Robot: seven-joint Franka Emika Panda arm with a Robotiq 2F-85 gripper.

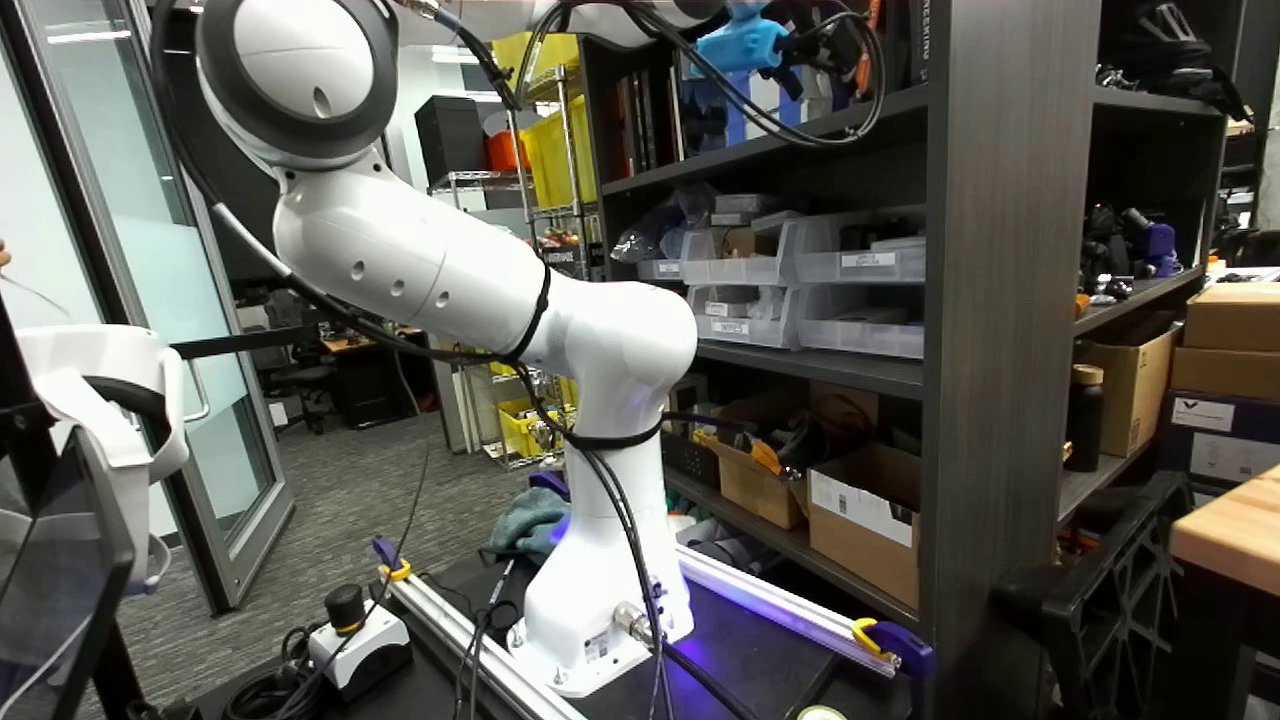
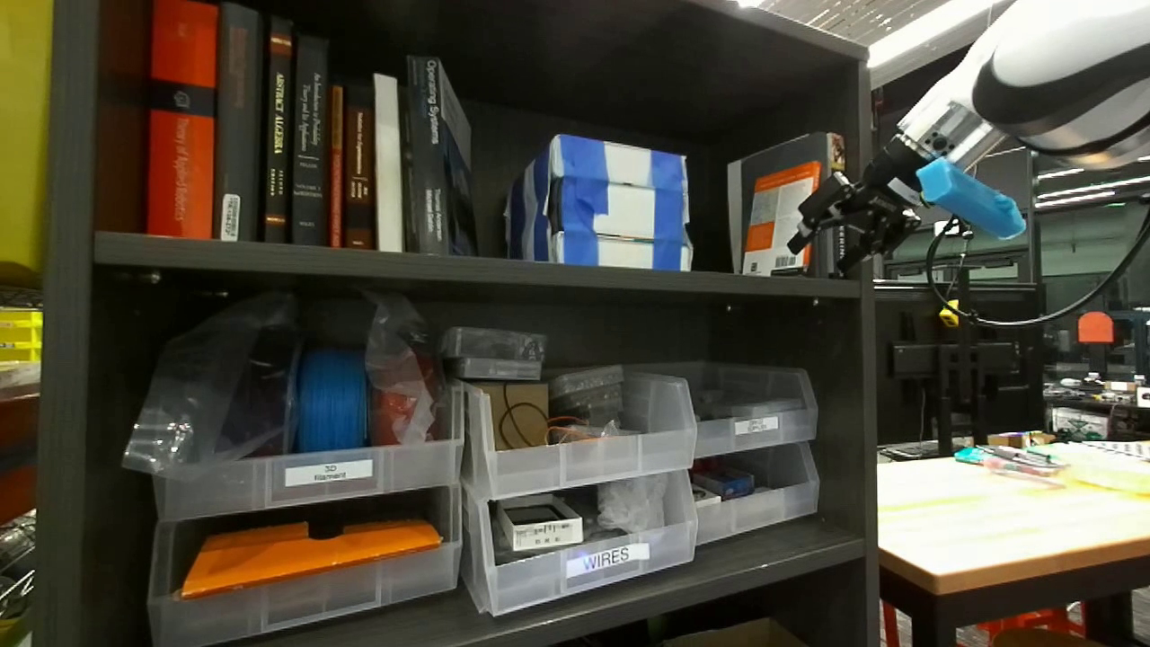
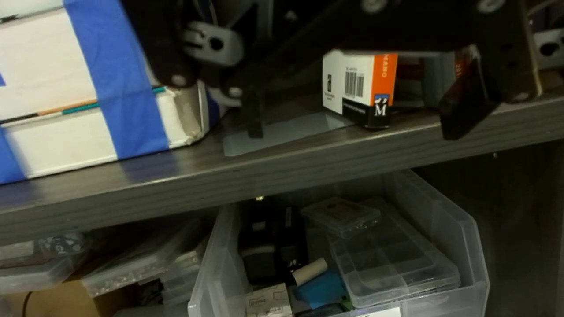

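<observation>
My gripper point(image 2: 824, 252) stands open at the right end of the upper shelf. In the wrist view its black fingers point(image 3: 465, 103) are wide apart, with a book point(image 3: 359, 87) with a white, orange and black cover showing beyond the gap. That orange book point(image 2: 778, 205) stands upright near the shelf's right side in exterior view 2, partly hidden by the gripper. Whether any finger touches it cannot be made out. To its left sits a stack of books bound with blue tape point(image 2: 620, 205).
A row of upright books point(image 2: 248, 140) fills the left of the upper shelf point(image 2: 485, 270). Clear plastic bins point(image 2: 582, 464) with loose items stand below. A flat grey plate lies on the shelf between the taped stack and the orange book. A wooden table point(image 2: 1003, 528) is at right.
</observation>
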